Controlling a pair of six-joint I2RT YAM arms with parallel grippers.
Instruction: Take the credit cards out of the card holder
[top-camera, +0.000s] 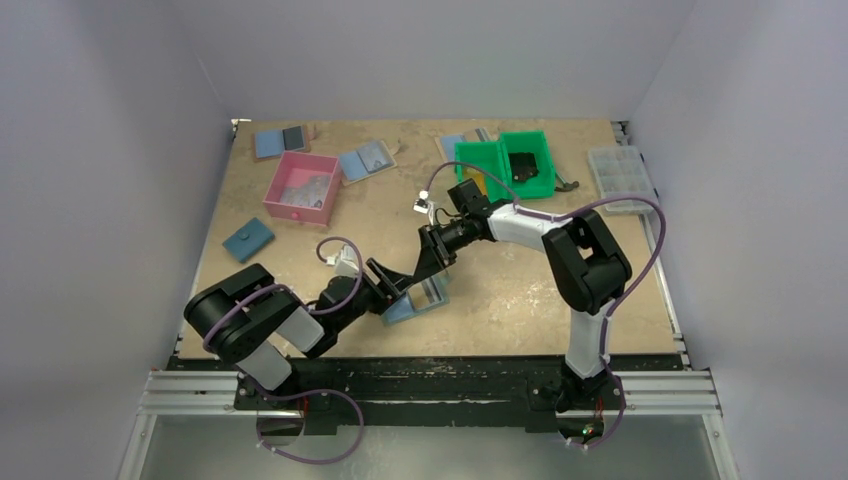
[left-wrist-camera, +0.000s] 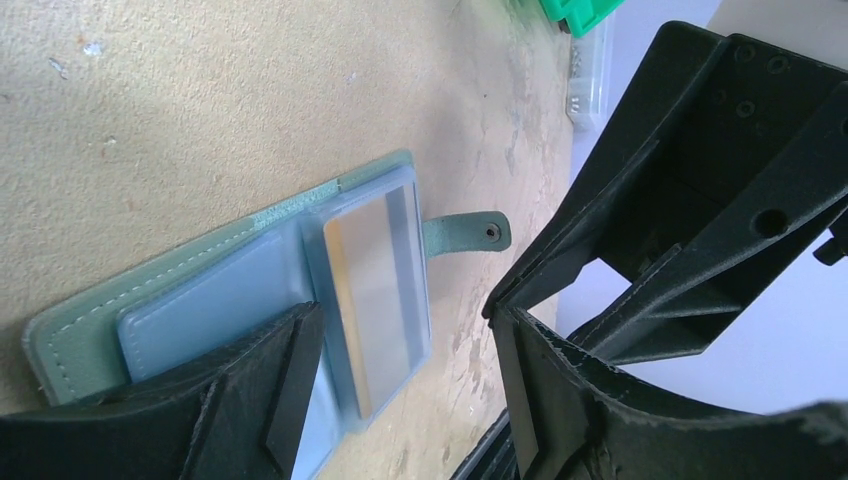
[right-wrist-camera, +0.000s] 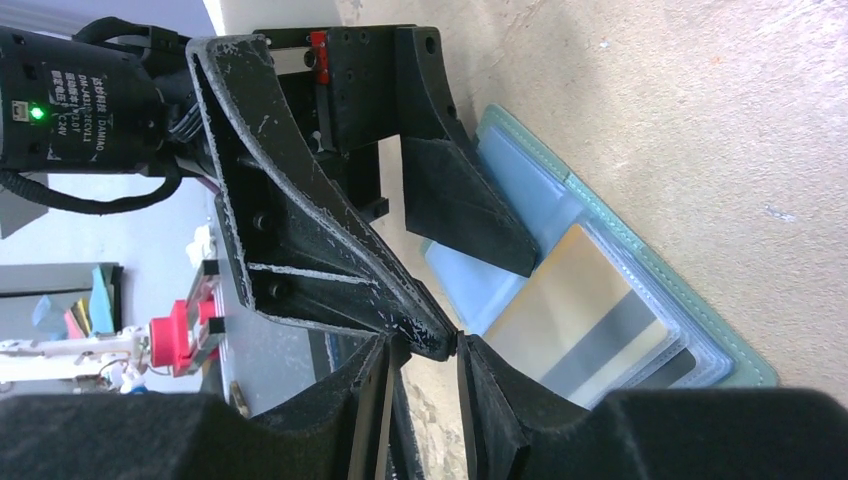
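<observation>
The light blue card holder (top-camera: 400, 312) lies open near the front middle of the table, with cards (right-wrist-camera: 575, 310) in a sleeve and a snap strap (left-wrist-camera: 465, 232). My left gripper stands open low over it, nothing held between the fingers. My right gripper (top-camera: 435, 255) is at the holder's other side; its fingertips (right-wrist-camera: 470, 350) are close together at the edge of the left gripper's finger in the right wrist view. Nothing is held between them.
A pink box (top-camera: 300, 215) and other card holders (top-camera: 270, 145) are at the back left, a blue holder (top-camera: 248, 238) at the left. Green boxes (top-camera: 525, 140) and a clear tray (top-camera: 620, 175) stand at the back right. The right front is clear.
</observation>
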